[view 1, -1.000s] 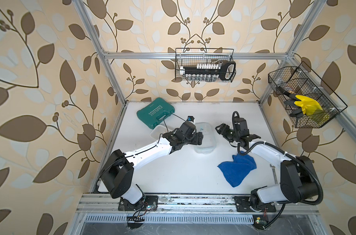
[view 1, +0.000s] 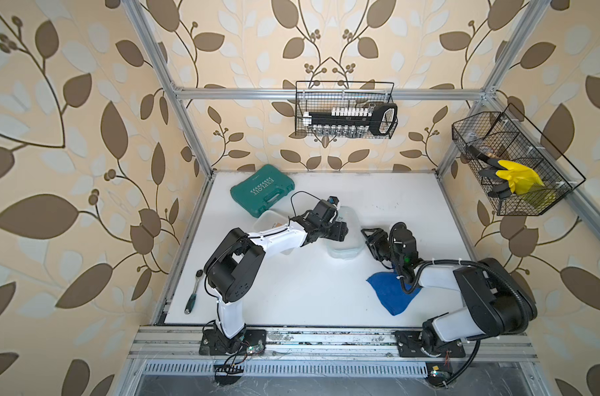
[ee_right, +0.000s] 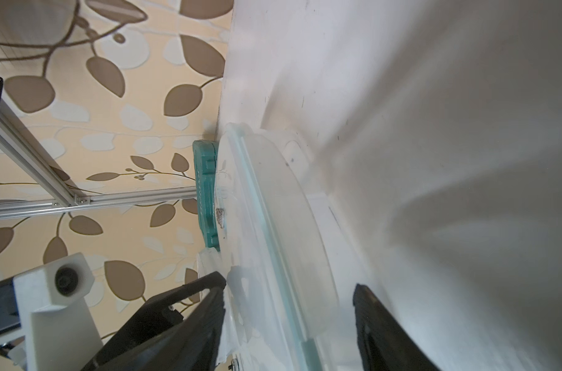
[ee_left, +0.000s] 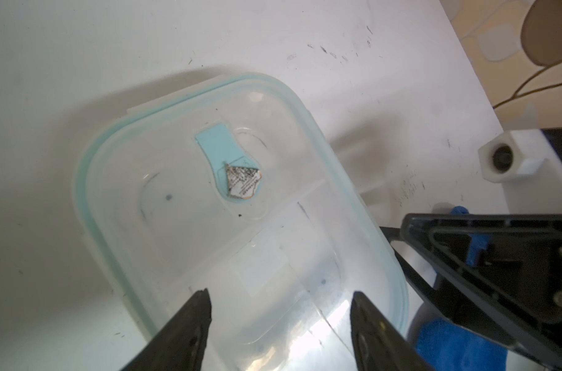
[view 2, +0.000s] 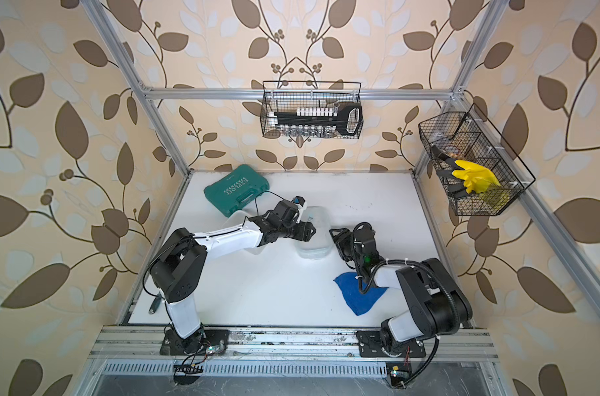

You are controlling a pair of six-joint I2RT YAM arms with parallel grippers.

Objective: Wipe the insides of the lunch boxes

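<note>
A clear lunch box with a pale blue rim [ee_left: 339, 167] stands on the table with its lid on; a scrap of label shows on the lid. Above its left side my left gripper hangs with fingers spread, nothing between them. Just off the box's right side is my right gripper, its fingers apart; in its wrist view the box wall passes between or behind them, and I cannot tell which. A second clear box [view 1: 269, 219] stands to the left, partly behind my left arm. The blue cloth [view 1: 393, 294] lies on the table beneath the right arm.
A green case [view 1: 263, 190] lies at the back left. A ratchet wrench [view 1: 194, 292] rests along the left edge. Wire baskets [view 1: 344, 109] hang on the back and right walls. The front middle and back right of the table are clear.
My right gripper has moved toward the front. My left arm has shifted forward from its base, its gripper moving slightly right over the box. The cloth stays put.
</note>
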